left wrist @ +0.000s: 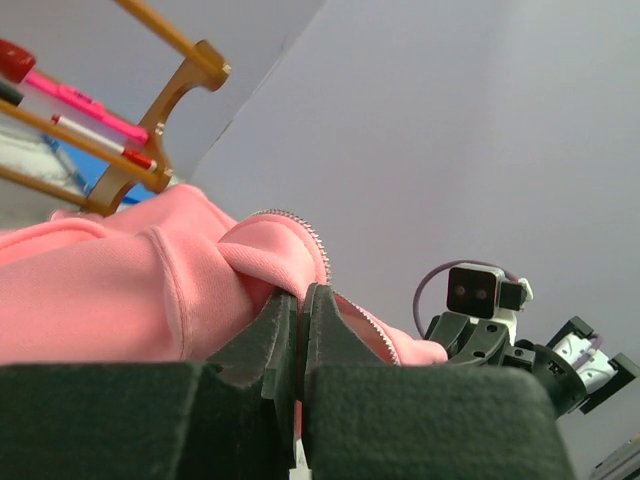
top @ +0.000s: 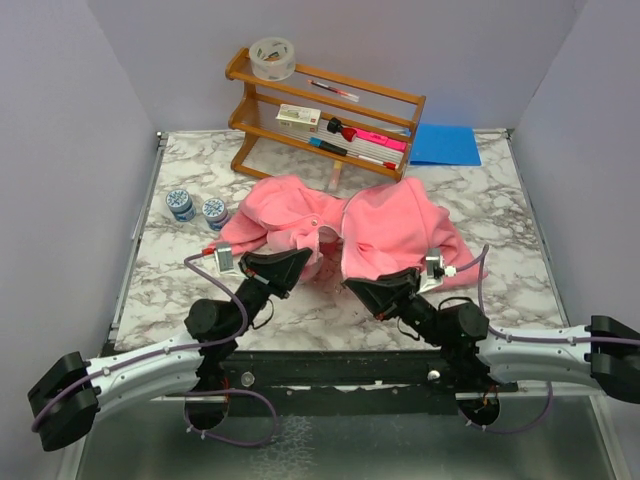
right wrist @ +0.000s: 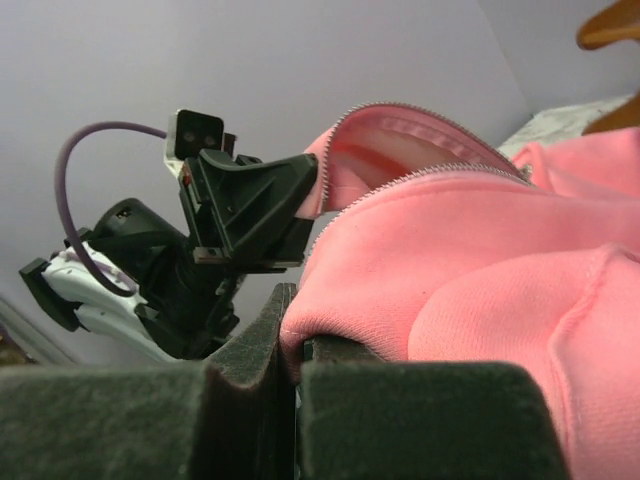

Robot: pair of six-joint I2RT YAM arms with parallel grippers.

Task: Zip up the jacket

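The pink jacket (top: 405,225) lies spread on the marble table, front opening toward me, zipper teeth showing along both edges. My left gripper (top: 300,258) is lifted at the left edge, shut on jacket fabric beside the zipper, as the left wrist view (left wrist: 300,300) shows. My right gripper (top: 355,288) sits at the right edge, shut; in the right wrist view (right wrist: 295,350) pink fabric lies over and round its tips, and I cannot tell whether any is between them.
A wooden rack (top: 240,120) with pens and boxes stands at the back, a blue folder (top: 445,145) beside it. Two jars (top: 180,204) stand at the left. Bare marble surrounds the jacket.
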